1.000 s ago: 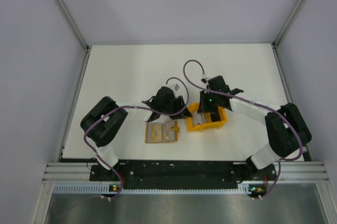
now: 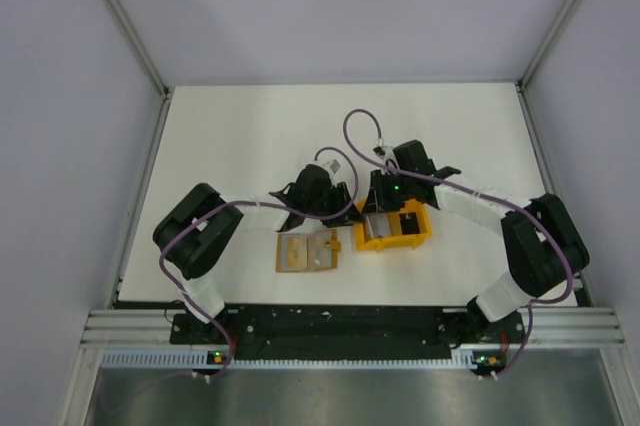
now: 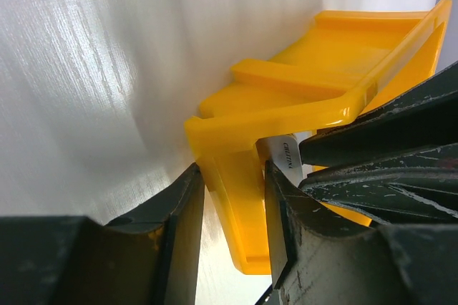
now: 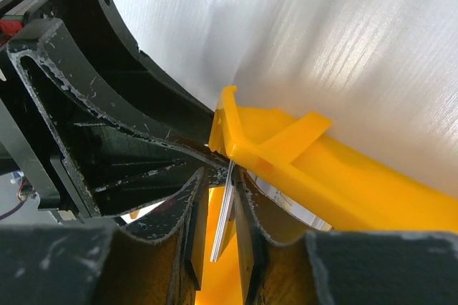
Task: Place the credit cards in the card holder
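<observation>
In the top view my left gripper is shut on the end wall of a yellow tray. Yellow plastic fills the space between its fingers in the left wrist view. My right gripper reaches into the tray beside that wall. It stands part open, its fingers on either side of a thin card seen edge-on; whether both touch the card is hard to tell. Part of a pale card with lettering shows behind the wall in the left wrist view. The opened card holder lies flat, left of the tray.
A black item rests in the tray's right part. The two grippers are very close together over the tray's left end. Much of the white table behind the arms is clear.
My right gripper has moved a little left within the tray, toward the end held by my left gripper. The left arm and the card holder have stayed in place.
</observation>
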